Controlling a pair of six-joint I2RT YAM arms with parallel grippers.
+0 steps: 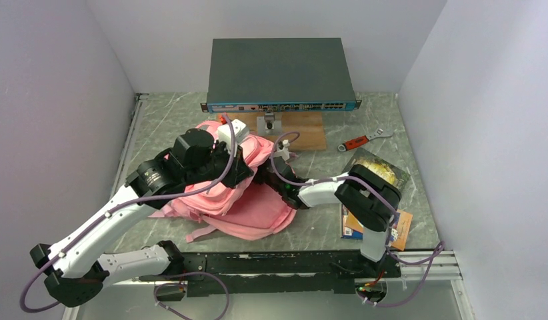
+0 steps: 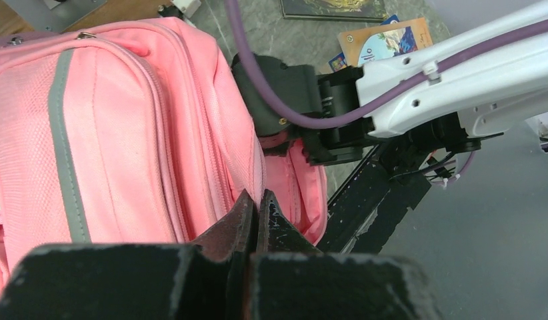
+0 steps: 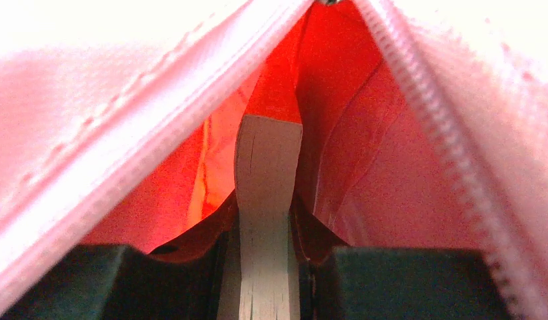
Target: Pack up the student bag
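Note:
A pink bag (image 1: pixel 261 212) lies on its back in the middle of the table, its mouth toward the right arm. My left gripper is shut on the edge of the bag's opening and holds that flap up. In the right wrist view, my right gripper is inside the mouth, its fingers closed on a thick book (image 3: pixel 268 157) seen edge-on. The book points into the red-lit interior (image 3: pixel 345 73), between the two zipper edges. From above, the bag and arms hide the book.
Several books lie at the right: a dark one (image 1: pixel 395 175) and a tan one (image 1: pixel 403 230) over a blue-edged one (image 1: pixel 350 227). A red-handled wrench (image 1: pixel 357 142) lies behind them. The dark rack unit (image 1: pixel 278 70) overhangs the back.

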